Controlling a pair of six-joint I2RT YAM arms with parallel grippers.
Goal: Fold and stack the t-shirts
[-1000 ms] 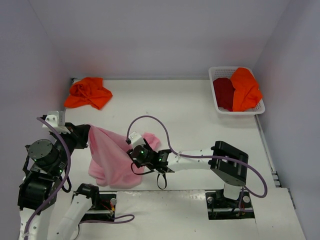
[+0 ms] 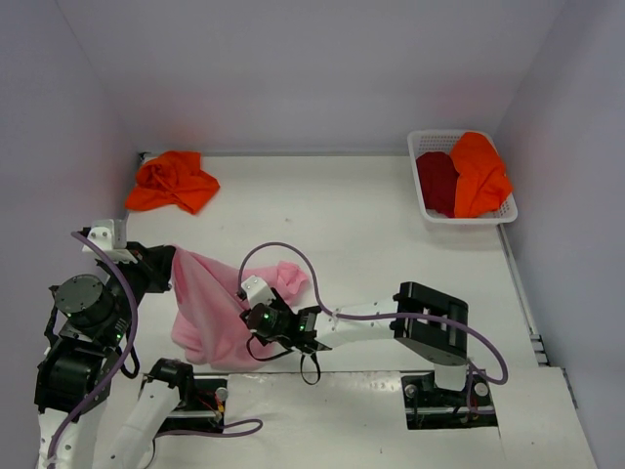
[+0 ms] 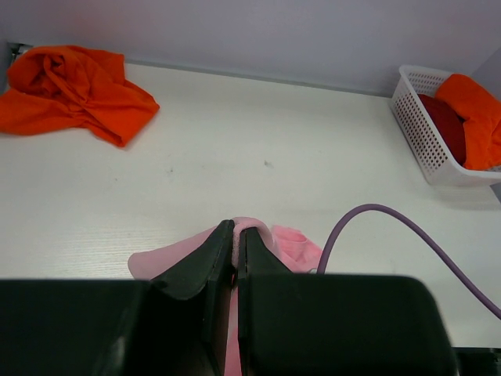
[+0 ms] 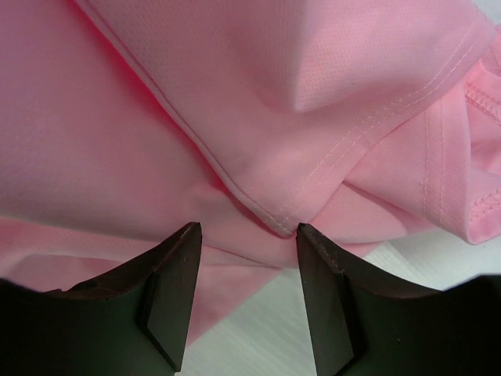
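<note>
A pink t shirt (image 2: 210, 303) is partly lifted at the left of the table, and its lower part lies crumpled on the surface. Raised above the table, my left gripper is shut with pink cloth pinched between its fingers. In the right wrist view my right gripper is open, low over folds of the pink shirt. A hemmed corner of the cloth (image 4: 286, 219) reaches in between the right fingers, near the tip of one of them. The right arm covers part of the shirt in the top view.
An orange shirt (image 2: 174, 183) lies bunched at the back left. A white basket (image 2: 459, 221) at the back right holds a dark red shirt (image 2: 437, 184) and another orange shirt (image 2: 479, 176). The middle and right of the table are bare.
Over the last second my right gripper has moved a little to the left and toward the front, over the pink shirt. My left gripper has stayed put with the cloth.
</note>
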